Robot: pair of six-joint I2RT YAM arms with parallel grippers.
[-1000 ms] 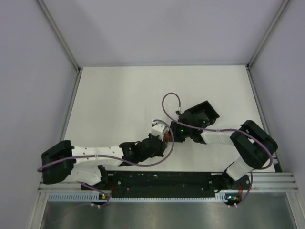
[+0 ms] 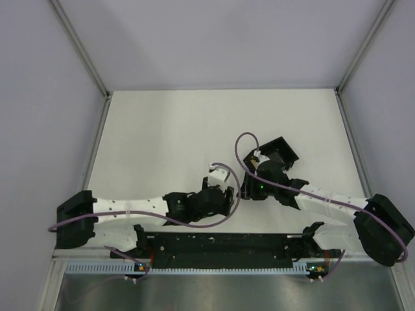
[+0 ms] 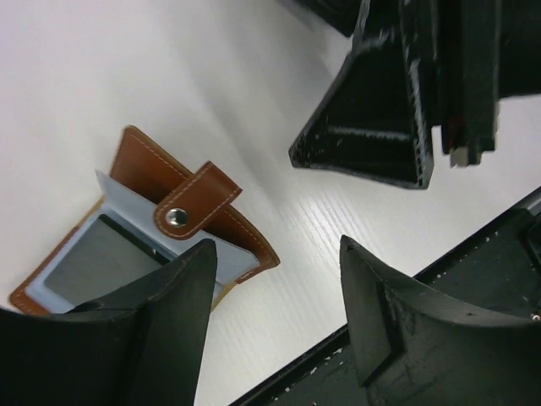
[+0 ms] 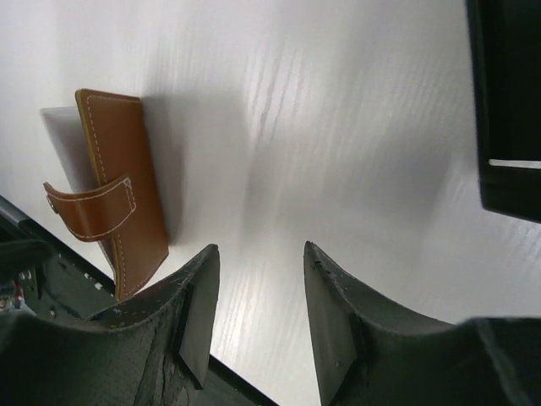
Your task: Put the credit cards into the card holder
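The brown leather card holder, with a snap strap and a pale inner layer, shows at the left of the left wrist view. It appears again at the left of the right wrist view, its brown side turned to me. My left gripper is open with an empty gap, one finger overlapping the holder's near part. My right gripper is also open, bare table between its fingers, and stands to the right of the holder. From above, the arms hide the holder. No separate credit card can be made out clearly.
A black open box stands behind the right arm; its edge shows at the right of the right wrist view. A dark strip runs along the table's front. The back and left of the table are clear.
The left gripper moved slightly right. The right gripper moved right, away from the left one. The holder between the grippers earlier is hidden from above.
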